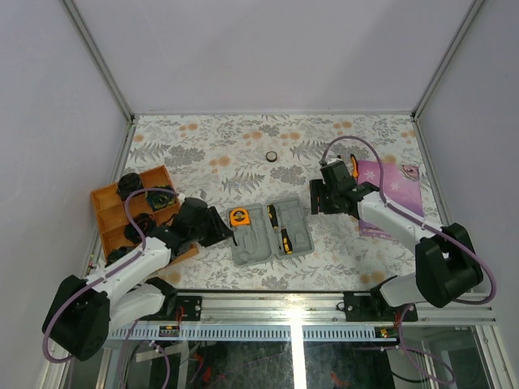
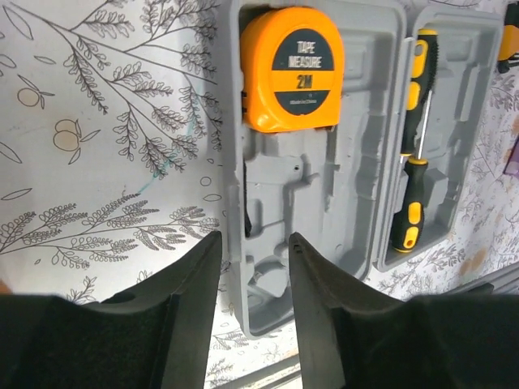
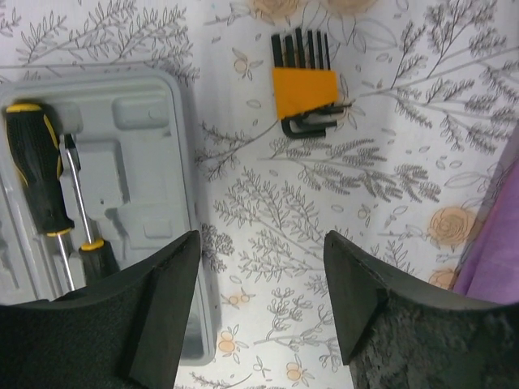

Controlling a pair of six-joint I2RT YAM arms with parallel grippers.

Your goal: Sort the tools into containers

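Note:
An open grey tool case (image 1: 251, 251) holds an orange tape measure (image 2: 292, 69) in one half and two yellow-black screwdrivers (image 3: 36, 166) in the other. My left gripper is over the case's left edge, below the tape measure, its fingers part apart with nothing visible between them. My right gripper stands open right of the case. A hex key set with an orange holder (image 3: 304, 91) lies on the patterned mat beyond its fingers.
An orange compartment box (image 1: 109, 211) with dark coils stands at left. A pink pouch (image 1: 393, 194) lies at right, an orange-handled tool (image 1: 353, 166) beside it. A small black roll (image 1: 271, 156) lies at the back. The mat's middle back is clear.

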